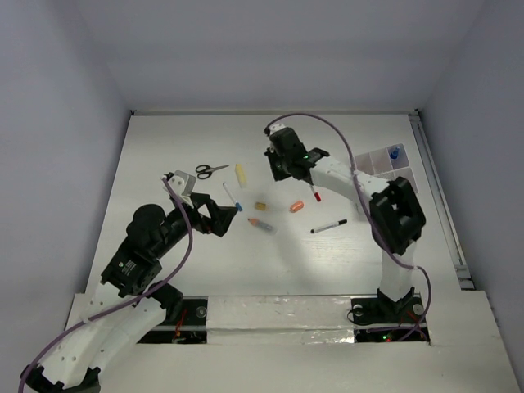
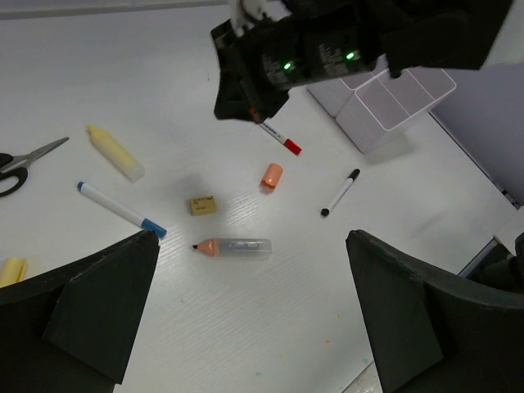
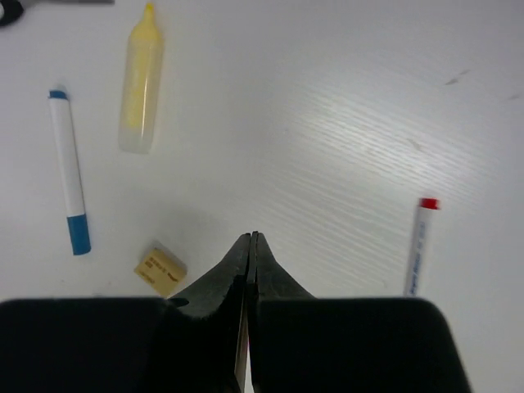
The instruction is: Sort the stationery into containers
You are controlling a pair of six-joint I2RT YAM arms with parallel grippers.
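Observation:
Over the upper middle of the table is my right gripper (image 1: 278,173), its fingertips together in the right wrist view; a thin tan strip shows between the fingers, but I cannot tell what it is. Below it lie a small yellow-brown block (image 1: 260,205) and an orange piece (image 1: 296,206). My left gripper (image 1: 219,221) stands open and empty over the left side. Near it are a blue-capped marker (image 1: 232,196), a yellow bottle (image 1: 240,175), scissors (image 1: 211,169) and a clear orange-tipped tube (image 1: 261,224). A red-ended marker (image 2: 288,144) and a black-ended marker (image 2: 340,193) lie farther right.
White divided containers (image 1: 383,161) stand at the right, partly behind the right arm; a blue item (image 1: 395,153) is in one compartment. A yellow item (image 2: 12,271) shows at the left wrist view's edge. The table's front middle is clear.

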